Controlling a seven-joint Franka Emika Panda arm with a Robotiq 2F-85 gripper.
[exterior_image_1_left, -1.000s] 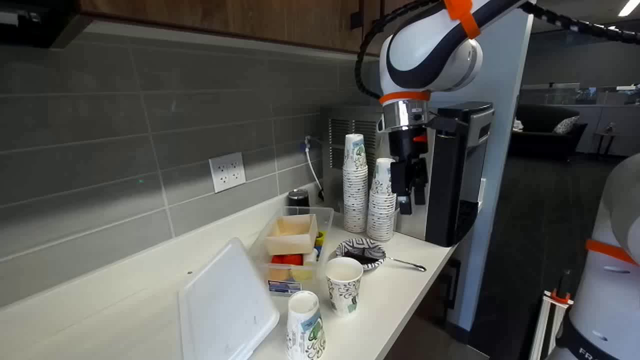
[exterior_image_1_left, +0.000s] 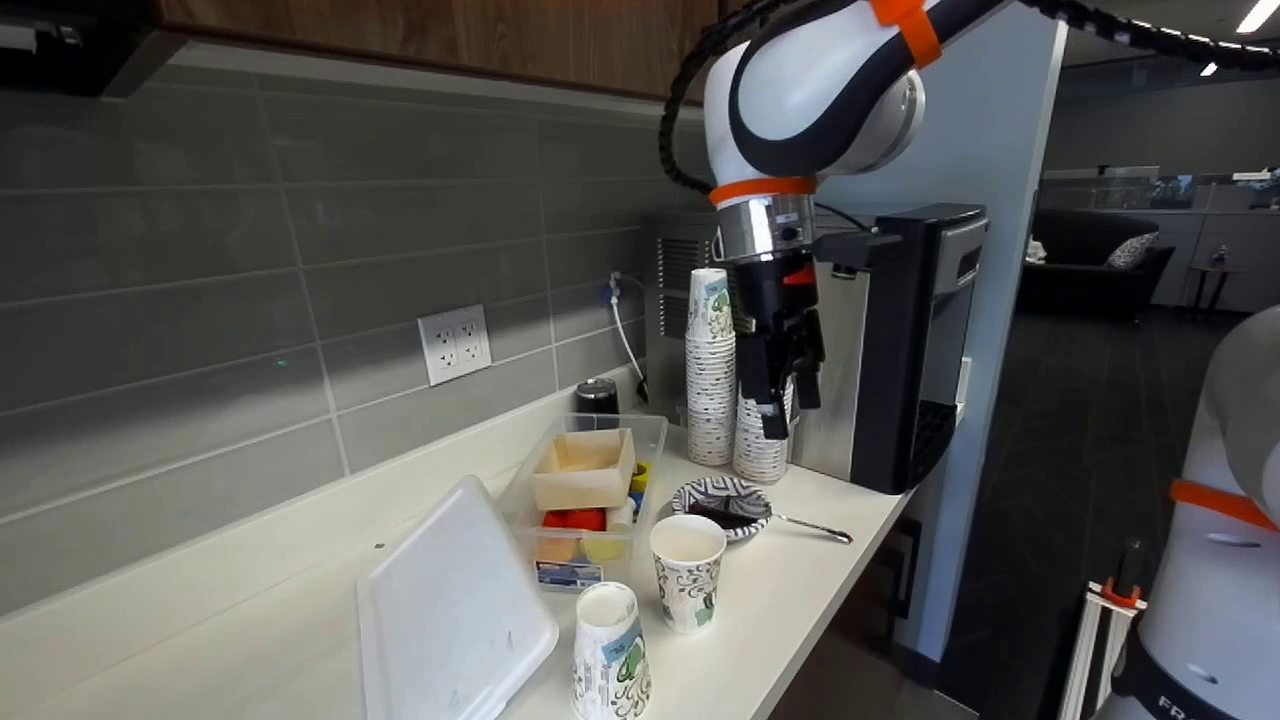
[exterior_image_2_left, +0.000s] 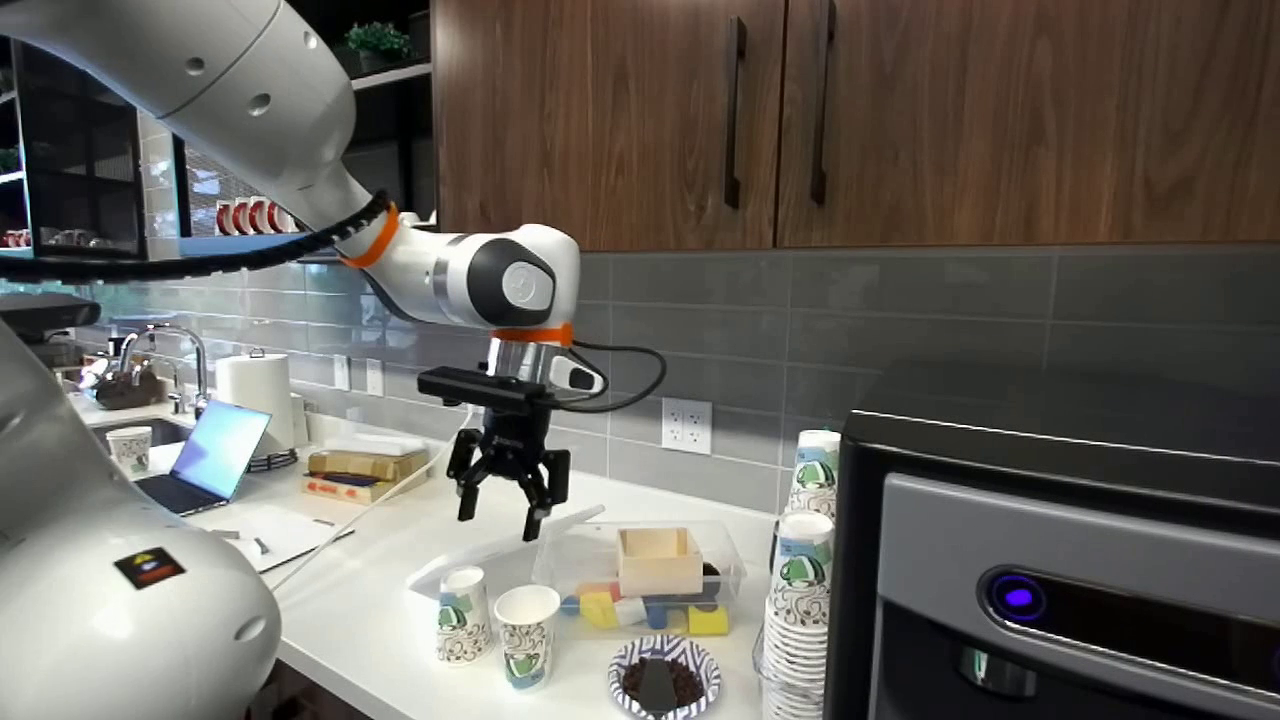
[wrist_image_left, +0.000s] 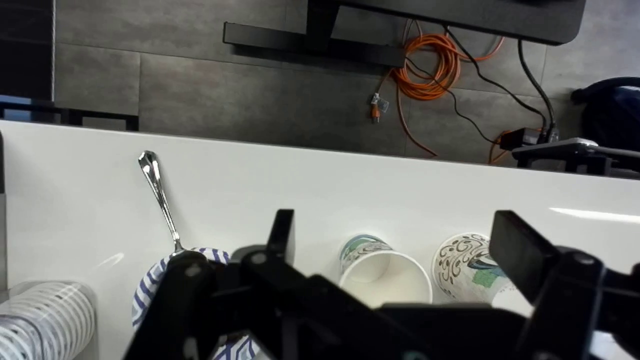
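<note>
My gripper (exterior_image_1_left: 789, 410) (exterior_image_2_left: 499, 514) hangs above the counter, fingers spread and empty. In the wrist view its fingertips (wrist_image_left: 284, 231) stand far apart, with an upright paper cup (wrist_image_left: 388, 277) visible below between them. That open cup (exterior_image_1_left: 687, 574) (exterior_image_2_left: 527, 636) stands near the counter's front edge. Beside it is an upside-down cup (exterior_image_1_left: 611, 654) (exterior_image_2_left: 462, 614). A patterned bowl (exterior_image_1_left: 722, 486) (exterior_image_2_left: 614, 674) holds dark contents, and a metal cake server (wrist_image_left: 157, 180) reaches out of it towards the edge. The gripper partly covers the bowl in the wrist view.
A clear bin (exterior_image_1_left: 649, 444) with coloured items and a beige box (exterior_image_2_left: 660, 562) stands towards the wall. Its lid (exterior_image_1_left: 450, 612) leans beside it. Tall cup stacks (exterior_image_1_left: 710, 396) stand by the black dispenser (exterior_image_1_left: 924, 348). The counter's front strip (wrist_image_left: 300, 180) is otherwise clear.
In exterior view 1 my gripper has shifted left, over towards the bowl and the wall, and now covers part of the nearer cup stack. The cups, bowl and bin have stayed put.
</note>
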